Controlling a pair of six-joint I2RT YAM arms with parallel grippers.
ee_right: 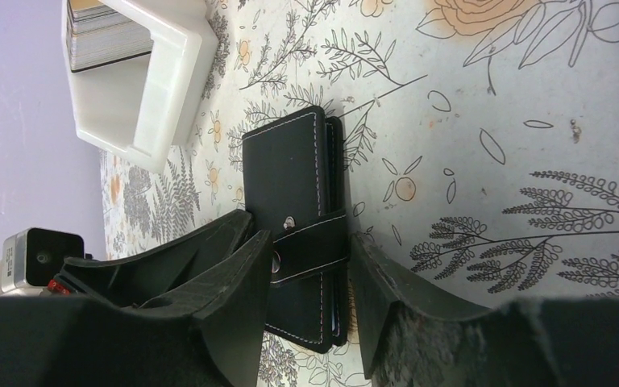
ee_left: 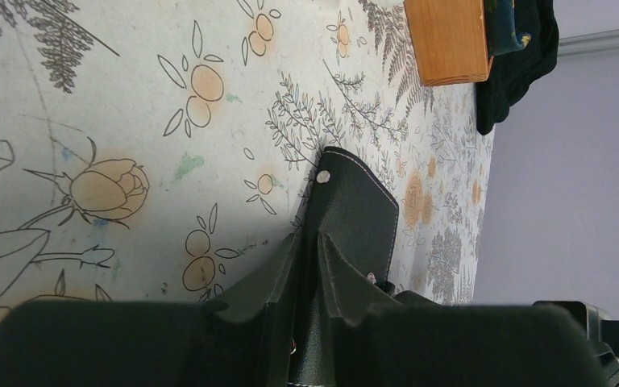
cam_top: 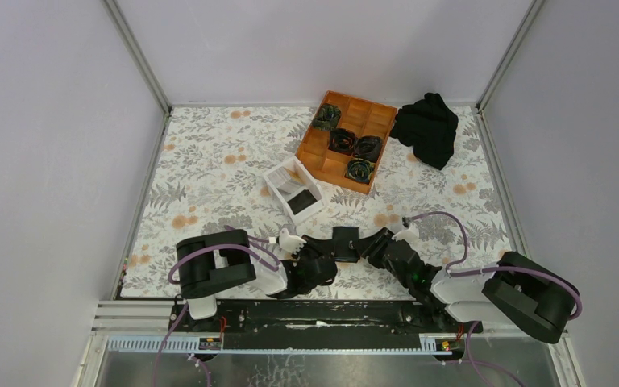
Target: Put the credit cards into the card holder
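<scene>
The black card holder lies on the table between my grippers, its snap strap across it in the right wrist view. My left gripper is at its left end, fingertips close together on the holder; whether anything is between them is unclear. My right gripper stands open, its fingertips on either side of the strap area. The white box holds a stack of cards, seen in the right wrist view.
A wooden compartment tray with bundled dark items stands behind, a black cloth at the back right. The table's left and right areas are clear.
</scene>
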